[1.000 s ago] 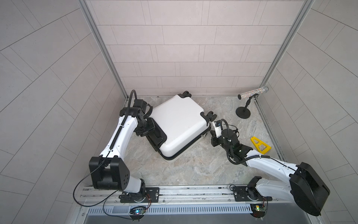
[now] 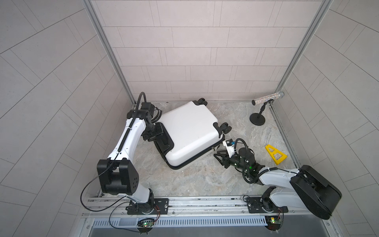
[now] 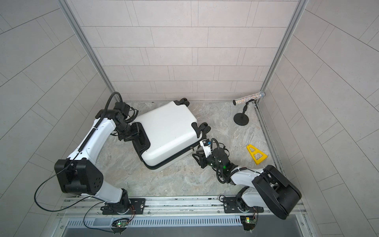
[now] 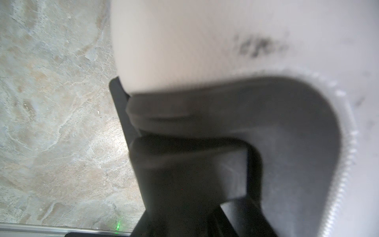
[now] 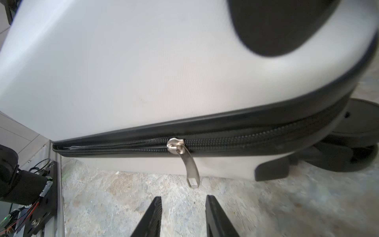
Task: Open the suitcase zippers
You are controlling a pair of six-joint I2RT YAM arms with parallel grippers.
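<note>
A white suitcase (image 2: 189,132) with black trim lies flat on the marble floor. My left gripper (image 2: 152,136) is shut on the black recessed panel (image 4: 292,150) at the suitcase's left end; its fingertips are hard to make out in the left wrist view. A metal zipper slider (image 5: 175,145) with a hanging pull (image 5: 191,173) sits on the black zipper along the suitcase's near right side. My right gripper stands open just below the pull, with a gap between its fingertips and nothing in it.
A black stand (image 2: 257,118) holding a glittery cylinder is at the back right. A yellow bracket (image 2: 276,154) lies on the floor at the right. Bare floor (image 2: 177,183) stretches in front of the suitcase.
My right gripper and arm have moved left and toward the front, near the zipper pull. The left arm and suitcase have shifted slightly since a second ago.
</note>
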